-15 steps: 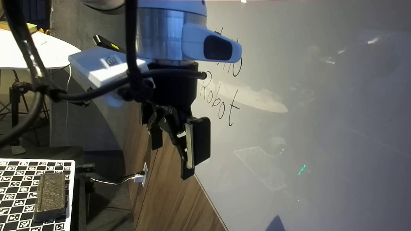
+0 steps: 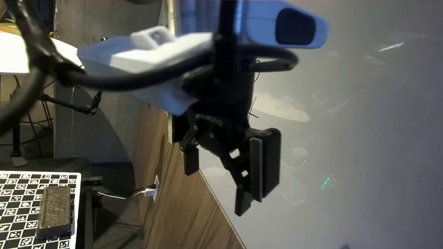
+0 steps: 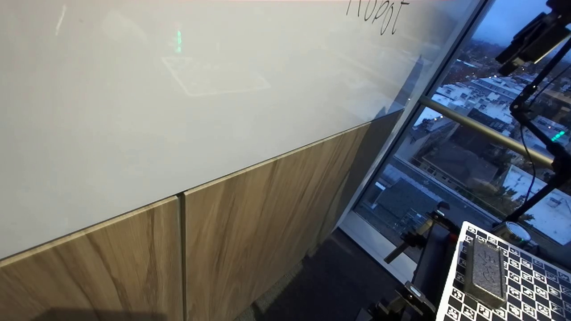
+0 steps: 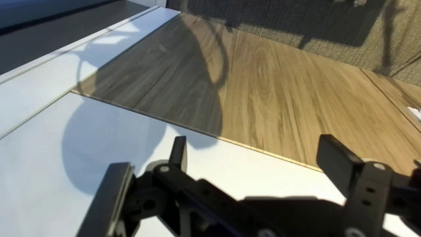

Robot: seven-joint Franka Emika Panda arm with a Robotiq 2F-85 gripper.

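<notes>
In exterior view 1 my gripper [image 2: 217, 186] hangs in front of the whiteboard [image 2: 353, 145], its fingers well apart and nothing between them. The wrist view shows the same open gripper with bare board and wood panel beyond it. On the checkered marker board [image 2: 12, 203], at lower left, lies a dark grey eraser-like block [image 2: 56, 209], far from the gripper. Exterior view 2 has that block [image 3: 485, 273] at lower right, with the gripper partly in sight at the top right corner. Black handwriting [image 3: 377, 13] sits at its top edge; in exterior view 1 my arm hides most of the writing.
Wood panels [image 3: 257, 230] run below the whiteboard. A power plug [image 2: 150, 192] with a cable sits in the wall. Black cables [image 2: 137, 79] loop along my arm. A window [image 3: 455, 150] and a dark stand [image 3: 535, 112] are at the right of exterior view 2.
My arm and gripper have moved right and somewhat down in exterior view 1, now covering most of the handwriting. The gripper stays open, and the block has not moved.
</notes>
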